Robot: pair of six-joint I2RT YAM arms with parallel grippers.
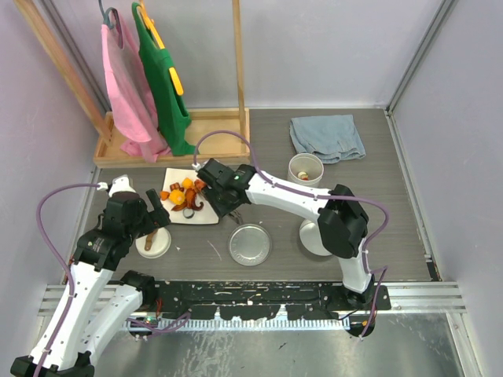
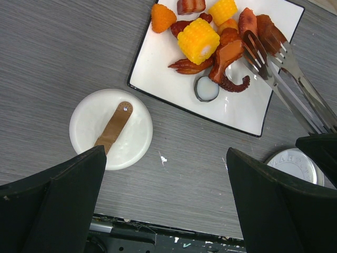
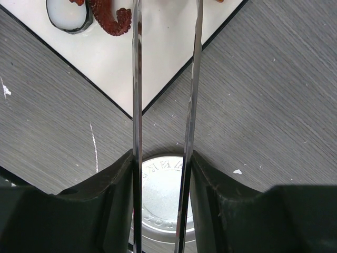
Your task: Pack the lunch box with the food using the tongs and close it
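Observation:
Metal tongs (image 2: 293,97) are squeezed between the fingers of my right gripper, one tong arm against each finger. Their forked tips lie over sausage pieces (image 2: 247,23) at the right of the food pile; whether they grip anything I cannot tell. The white board (image 1: 196,217) holds corn (image 2: 198,41), an orange nugget (image 2: 163,18), an octopus-like tentacle (image 3: 111,18) and a white roll with a dark rim (image 2: 206,89). Near the small white plate (image 1: 160,247), my left gripper stands open and empty. A brown strip (image 2: 114,126) lies on that plate.
A silver round metal plate (image 1: 250,245) lies to the front right of the board. Farther right are a white cup (image 1: 306,169) with small items inside, a white bowl (image 1: 313,237) and a folded blue cloth (image 1: 327,137). Aprons (image 1: 130,86) hang from the wooden rack at the back left.

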